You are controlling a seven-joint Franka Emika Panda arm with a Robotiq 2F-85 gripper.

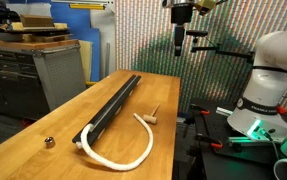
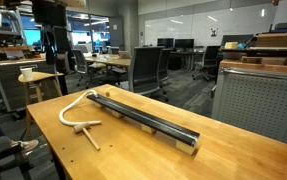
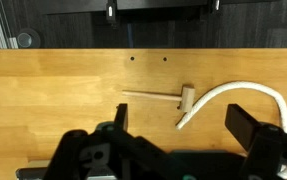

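Above the table my gripper (image 1: pixel 192 50) hangs open, its two fingers well apart and nothing between them. In the wrist view the black fingers (image 3: pixel 120 116) stand at the lower left and lower right. A small wooden mallet (image 3: pixel 187 98) lies flat below them, its thin handle pointing left. It rests apart from the gripper, as the mallet (image 2: pixel 86 126) in the second exterior view also shows. Beside its head curves a thick white rope (image 3: pixel 245 86), lying loosely on the wood. A long black rail (image 1: pixel 113 107) runs along the table behind both.
The wooden table (image 2: pixel 233 155) has wide free room on its right side in the second exterior view. A small round metallic object (image 1: pixel 49 142) sits near the rope's end of the rail. Grey cabinets (image 1: pixel 28 75) stand behind, and a mesh screen (image 1: pixel 143 40) closes the far side.
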